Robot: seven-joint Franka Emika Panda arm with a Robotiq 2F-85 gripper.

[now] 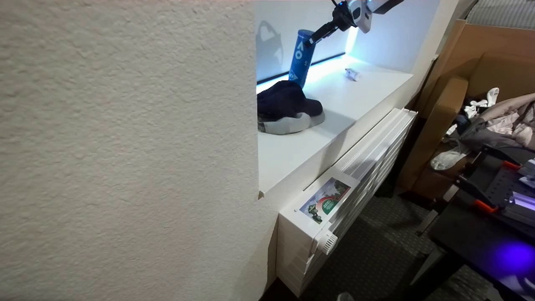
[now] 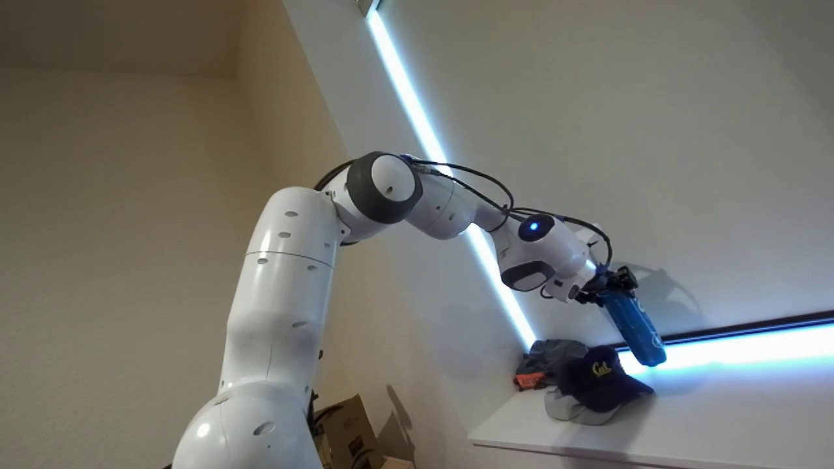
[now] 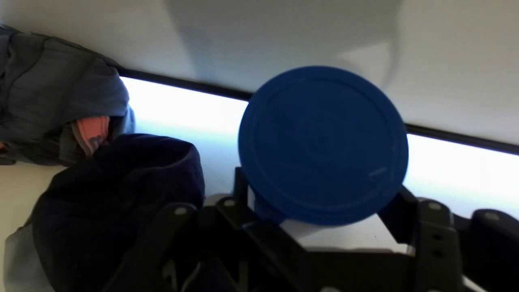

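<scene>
A tall blue can [image 1: 301, 60] with white lettering is at the back of the white windowsill, behind the dark cap; its foot is partly hidden by the cap. My gripper [image 1: 309, 42] is at the can's upper end. From exterior view 2, the blue can [image 2: 637, 328] extends below the gripper [image 2: 618, 293]. The can's round lid [image 3: 323, 146] fills the middle of the wrist view, with fingers [image 3: 241, 187] on either side of the can. A narrow light gap shows beside the left one. Whether the can's base touches the sill, I cannot tell.
A navy cap [image 2: 600, 375] lies on a grey cap close beside the can, with dark folded cloth [image 2: 551, 359] farther into the corner. A small white bottle [image 1: 352, 75] lies toward the sill's far end. Between it and the caps the sill [image 1: 346, 100] is clear.
</scene>
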